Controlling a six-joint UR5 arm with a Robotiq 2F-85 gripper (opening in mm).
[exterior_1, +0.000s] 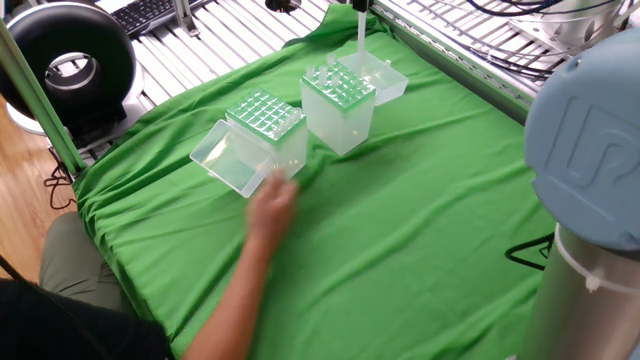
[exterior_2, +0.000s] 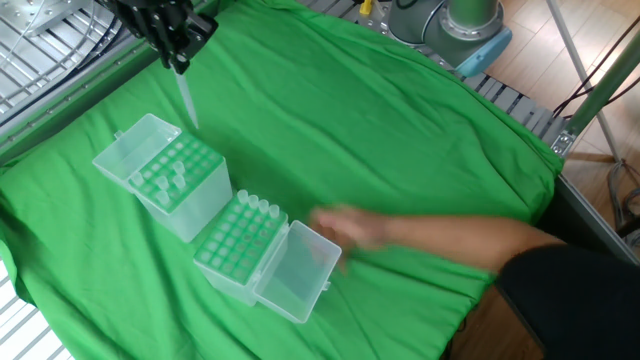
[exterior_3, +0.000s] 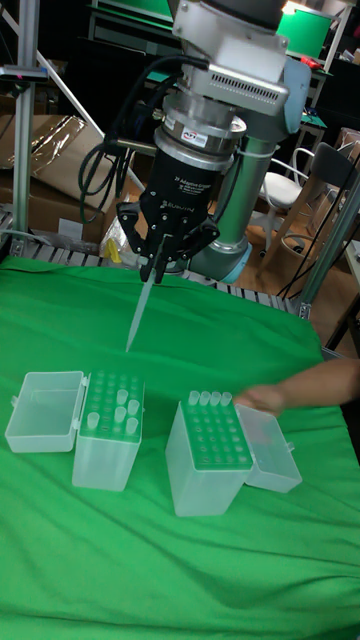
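Observation:
My gripper (exterior_3: 156, 267) is shut on a long, translucent pipette tip (exterior_3: 140, 315), which points down and leans slightly. It hangs above the green cloth, behind the tip boxes; in exterior view 2 the same tip (exterior_2: 187, 100) is near the scattered-tip box. That clear box (exterior_3: 104, 467) has a green grid top with several tips standing scattered in it, its lid (exterior_3: 43, 427) open to the left. The other box (exterior_3: 204, 480) has a row of several tips along its back edge and an open lid (exterior_3: 279, 461) on the right.
A person's blurred hand (exterior_2: 350, 228) reaches in beside the row-tip box and its lid. Bare green cloth (exterior_1: 400, 220) spreads around both boxes, with wrinkles. A slatted metal table surface (exterior_1: 215, 40) shows beyond the cloth.

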